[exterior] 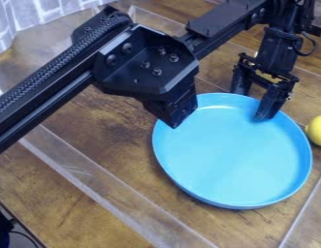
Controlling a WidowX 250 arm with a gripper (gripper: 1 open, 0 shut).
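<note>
A black robot gripper (pixel 264 92) reaches down from the top right, its fingertips at the upper right rim of a large blue round plate or tray (pixel 230 165). The dark arm parts crossing the upper left hide part of the scene behind them. The gripper is open and holds nothing.
A yellow round object (pixel 317 132) sits at the right edge, beside the blue plate. Bare wooden surface (pixel 85 194) with clear strips lies at the lower left. A white grid-like item (pixel 20 19) is at the top left corner.
</note>
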